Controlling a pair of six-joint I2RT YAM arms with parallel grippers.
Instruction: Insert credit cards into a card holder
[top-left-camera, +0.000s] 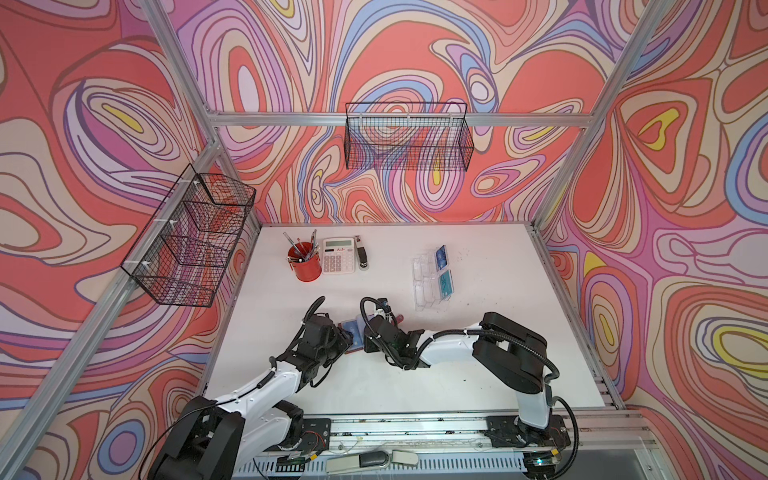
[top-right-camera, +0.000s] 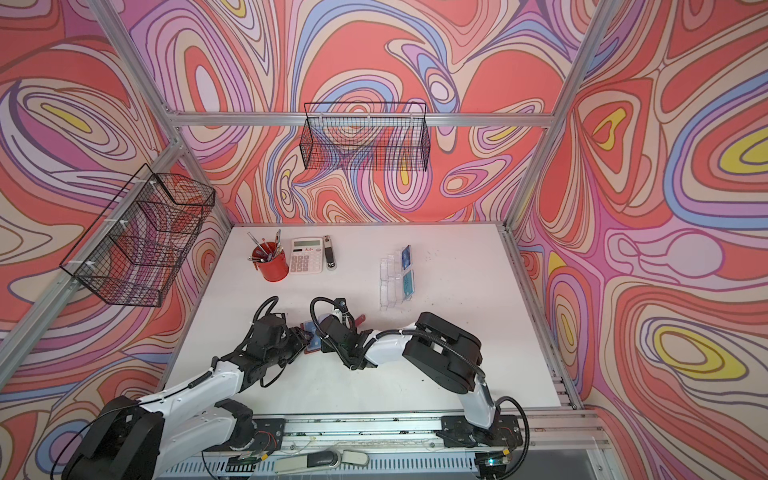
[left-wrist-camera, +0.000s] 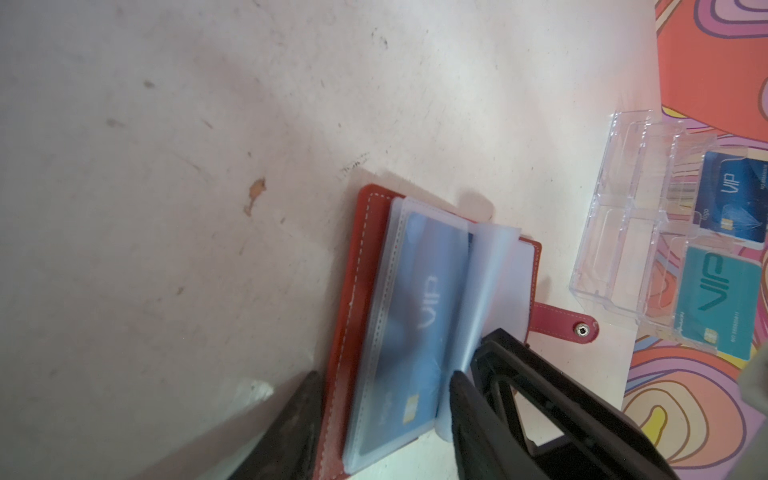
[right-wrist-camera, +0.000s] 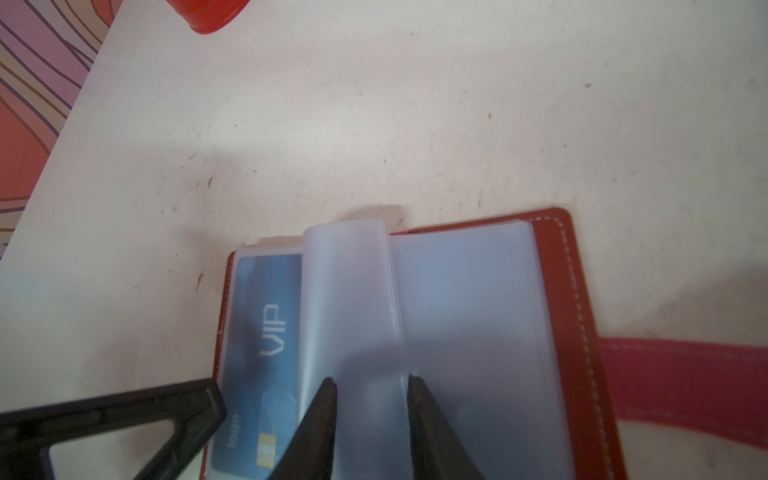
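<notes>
An open card holder with red edging (left-wrist-camera: 344, 336) lies on the table; its clear sleeves hold a blue VIP card (left-wrist-camera: 424, 304), and one sleeve (right-wrist-camera: 352, 296) stands curled in the middle. My left gripper is open at the holder's left edge. My right gripper is low over the curled sleeve, part open, fingertips at it; whether they pinch it I cannot tell. A clear rack (top-left-camera: 424, 284) at the back right holds a dark blue card (top-left-camera: 440, 257) and a teal card (top-left-camera: 445, 284).
A red pen cup (top-left-camera: 306, 264), a calculator (top-left-camera: 338, 256) and a stapler (top-left-camera: 361, 253) stand at the back left. The right part of the table (top-left-camera: 520, 288) is mostly clear.
</notes>
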